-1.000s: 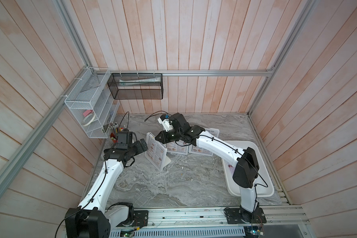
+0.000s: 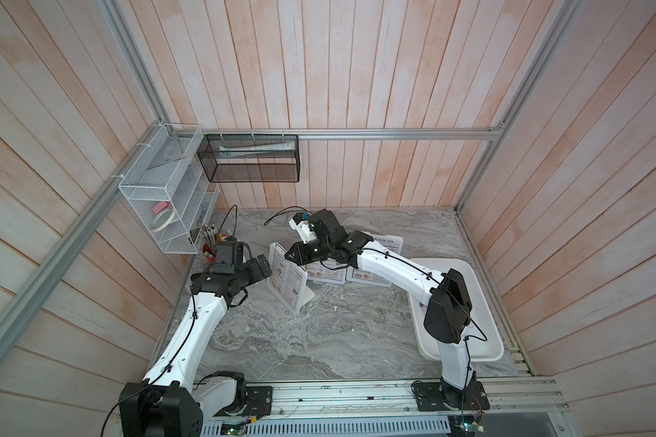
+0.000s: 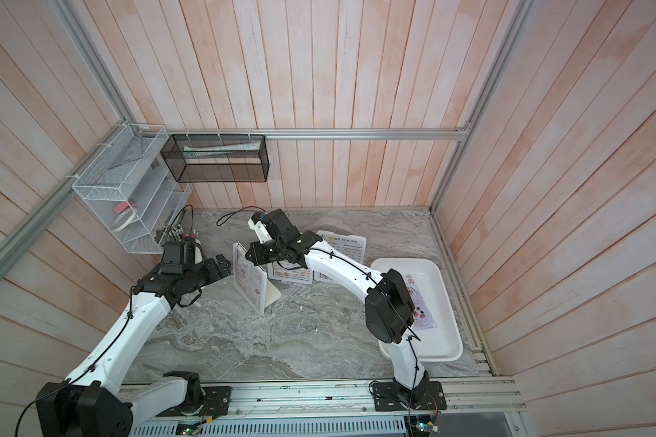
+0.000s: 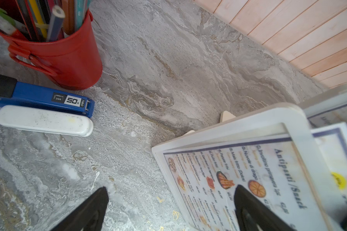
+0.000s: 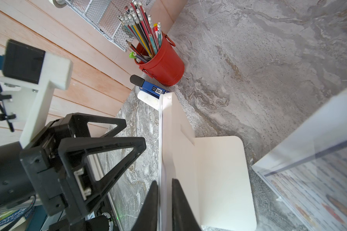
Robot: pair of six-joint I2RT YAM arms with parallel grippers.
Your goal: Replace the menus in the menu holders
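A white menu holder [image 2: 293, 285] stands upright on the left of the counter. Its menu sheet [image 4: 239, 173] faces my left gripper and pokes out past the frame's side edge [image 4: 337, 154]. My right gripper is at that edge, shut, with the sheet's thin edge between its fingers. My left gripper stands open in front of the menu's face, with nothing between its fingers. Behind, a second menu holder [image 2: 326, 272] is partly hidden by the right arm, and a third [image 2: 371, 275] stands to its right.
A red pencil bucket [image 4: 61, 57], a blue stapler [image 4: 46, 98] and a white case [image 4: 46, 120] sit at the left. A white tray [image 3: 444, 306] at right holds a purple sheet [image 3: 419, 304]. The counter's front middle is clear.
My right arm has shifted very slightly, its elbow a little to the left. The left arm and the holders look unmoved.
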